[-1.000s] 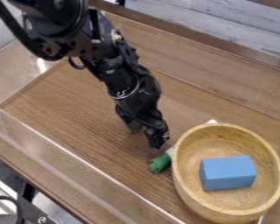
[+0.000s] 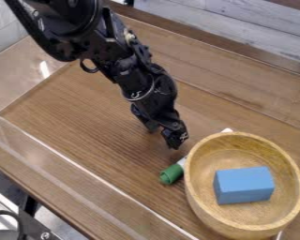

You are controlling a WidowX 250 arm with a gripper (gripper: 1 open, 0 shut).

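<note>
My black gripper (image 2: 163, 136) is low over the middle of the wooden table (image 2: 65, 131), open, left of and behind a tan bowl. A blue block (image 2: 243, 185) sits inside the bowl (image 2: 210, 211). A green cylindrical object (image 2: 172, 172) lies against the bowl's left side, partly hidden by it, with a pale end showing.
The table is clear to the left and behind the arm. Its front edge runs diagonally across the lower left. The bowl takes up the right front corner.
My gripper has shifted slightly back and right, away from the green object. The bowl, block and green object look unmoved.
</note>
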